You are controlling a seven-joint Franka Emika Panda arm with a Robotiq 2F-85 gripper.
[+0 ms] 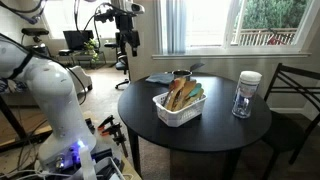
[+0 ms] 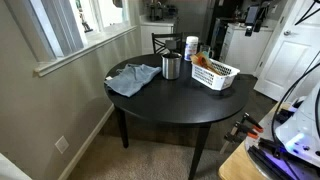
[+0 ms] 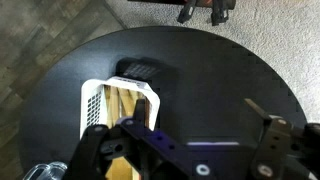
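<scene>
My gripper (image 1: pixel 128 45) hangs high over the near left side of the table, well clear of everything on it. In the wrist view its two dark fingers (image 3: pixel 140 107) stand wide apart, open, with only bare table between them. On the black table (image 1: pixel 140 112) sits a white plastic basket (image 1: pixel 181 117) holding several wooden utensils (image 1: pixel 183 92). From above, the basket (image 3: pixel 92 108) shows left of the gap between the fingers, partly hidden by the gripper body.
A clear, white-topped canister (image 1: pixel 246 95) stands on the table's right side. A metal pot (image 2: pixel 172 66) and a crumpled grey-blue cloth (image 2: pixel 133 79) occupy the window side. Dark chairs (image 1: pixel 295 100) stand around the table. The tabletop beside the basket is clear.
</scene>
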